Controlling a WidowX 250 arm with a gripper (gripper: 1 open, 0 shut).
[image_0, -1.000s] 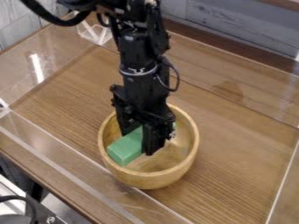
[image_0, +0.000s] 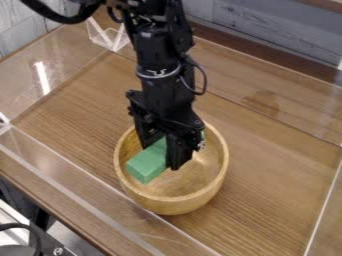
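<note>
A round tan bowl (image_0: 187, 197) sits on the wooden table near the front center. Inside it, on the left, a green block (image_0: 146, 165) is partly covered by my black gripper (image_0: 159, 150), which reaches down from above over the bowl. Its fingers are at the block's upper part; whether they grip it cannot be told, as the dark parts overlap.
The wooden table (image_0: 274, 180) is mostly clear to the right and back left. A white wall runs along the back. A clear plastic item (image_0: 110, 33) stands at the back left, and a black cable lies at the front left corner.
The gripper and green block have risen slightly in the view over the last second, the block's lower end moving up from the bowl's front left.
</note>
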